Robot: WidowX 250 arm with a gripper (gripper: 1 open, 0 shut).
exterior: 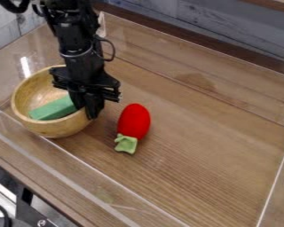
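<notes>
My black gripper [90, 101] reaches down from the top into the right side of a yellow bowl [61, 129] at the left. A green elongated object [50, 110] lies in the bowl, partly behind the gripper. Whether the fingers hold it cannot be told, as their tips are dark and overlap it. To the right of the bowl, apart from it, a red object with a light green end [135, 122] lies on the wooden table.
The wooden table [216, 151] is clear across its right half and toward the back. A pale wall [216, 27] runs along the back, with another at the upper left.
</notes>
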